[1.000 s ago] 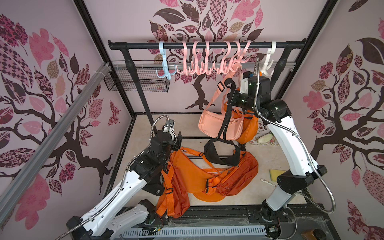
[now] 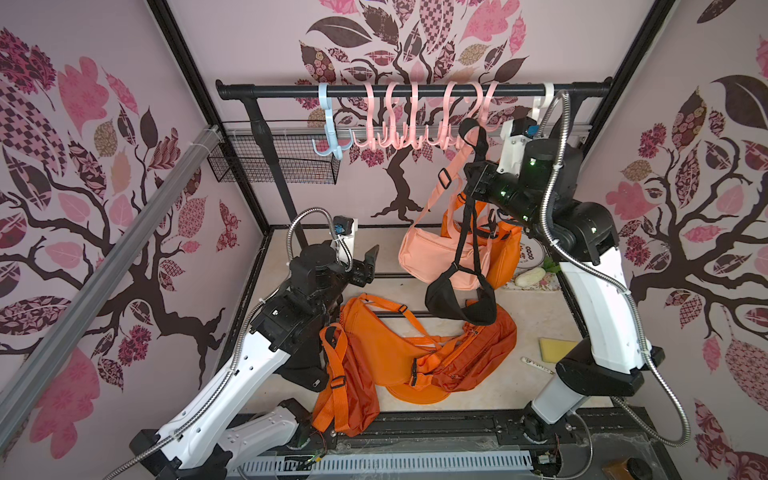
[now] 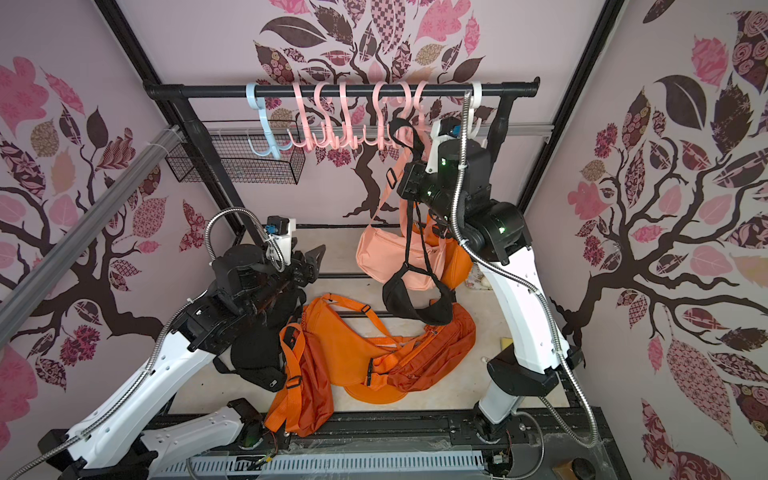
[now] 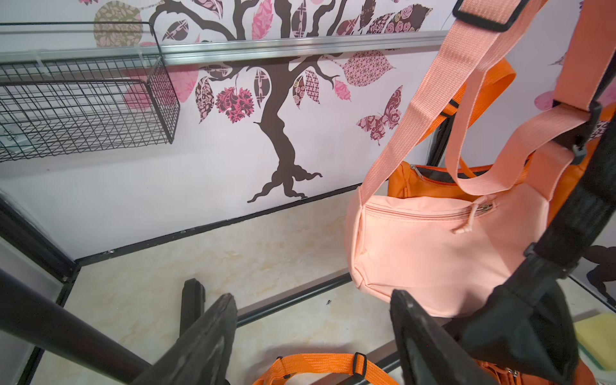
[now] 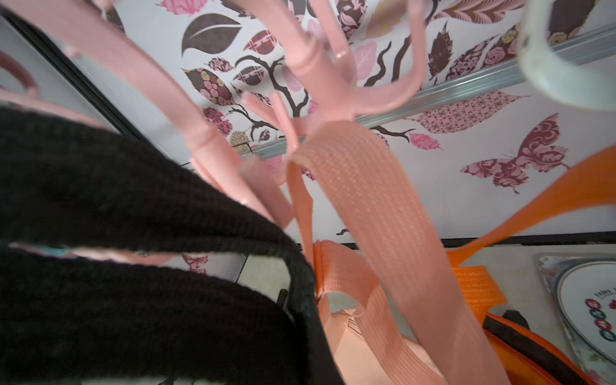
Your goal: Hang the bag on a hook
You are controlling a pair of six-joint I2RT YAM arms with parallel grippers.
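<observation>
The black bag [image 2: 460, 308] hangs by its strap from my right gripper [image 2: 477, 180], shut on that strap up by the rail's hooks; its fingers are hidden in the right wrist view, where black strap [image 5: 128, 192] fills the left side. A pink hook [image 5: 346, 96] and pink strap [image 5: 385, 211] are close by. The pink bag [image 4: 436, 250] hangs behind the black one, beside an orange bag [image 2: 504, 252]. My left gripper is open and empty, low left of the hanging bags.
The rail [image 2: 296, 92] carries several hooks, a blue one [image 2: 328, 128] at left, a white one at right. A wire basket [image 4: 83, 102] is behind at left. Orange bags [image 2: 472, 360] cover the front floor; bare floor lies under the rail's left part.
My right gripper has gone up toward the hooks, the black strap and bag rising with it. My left gripper has moved up and slightly right.
</observation>
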